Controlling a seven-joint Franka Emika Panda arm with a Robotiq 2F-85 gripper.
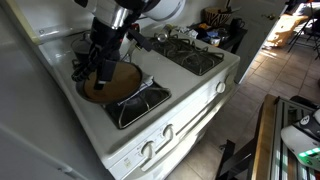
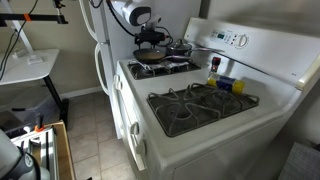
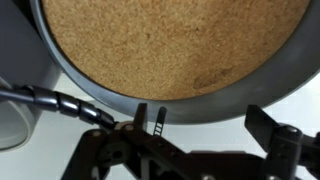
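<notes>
A round pan with a brown inside is over the left end of the white stove, near the burner closest to the fridge. In the wrist view its brown inside and grey rim fill the top. My gripper stands open at the near rim, its dark fingers spread wide, with no object gripped between them. Seen from the other side, the arm reaches down over the same pan. Whether a finger touches the rim I cannot tell.
Behind the pan is a lidded pot. A dark bottle and a yellow item stand along the stove's back. The near burner grate is bare. The fridge borders the left side.
</notes>
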